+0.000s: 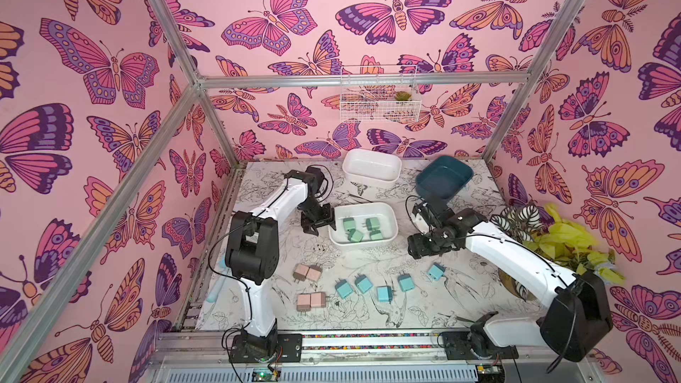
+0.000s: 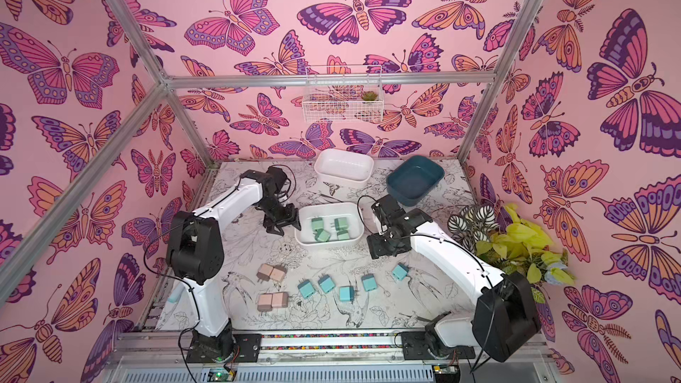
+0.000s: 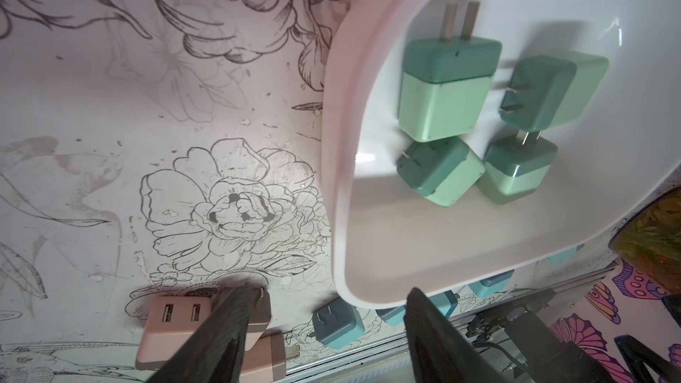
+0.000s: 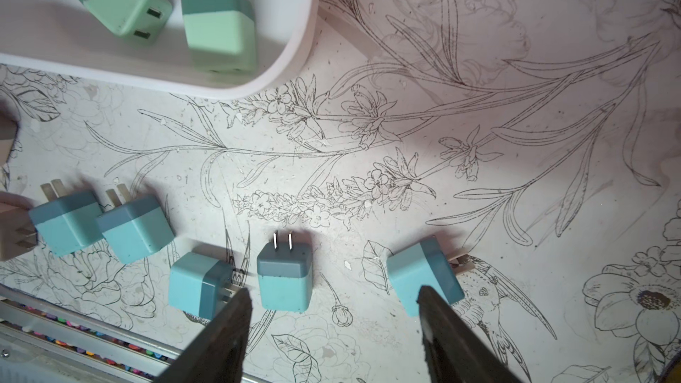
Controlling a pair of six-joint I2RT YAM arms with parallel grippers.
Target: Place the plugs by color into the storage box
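In the middle of the table stands a white box [image 1: 363, 242] holding several green plugs [image 3: 448, 92]. At its left end my left gripper hovers above the table, fingers apart and empty. Over on the box's right side hangs my right gripper, also open with nothing in it. Several blue plugs [image 1: 383, 293] lie loose in front of the box; one blue plug [image 4: 418, 274] appears between the right fingers in the right wrist view, lower down on the table. Several pink plugs [image 1: 310, 301] sit in pairs at front left.
Behind the middle box are an empty white bin [image 1: 371, 167] and an empty dark blue bin [image 1: 444, 177]. A leafy plant [image 1: 560, 244] borders the right side of the table. Bare table lies between the box and the loose plugs.
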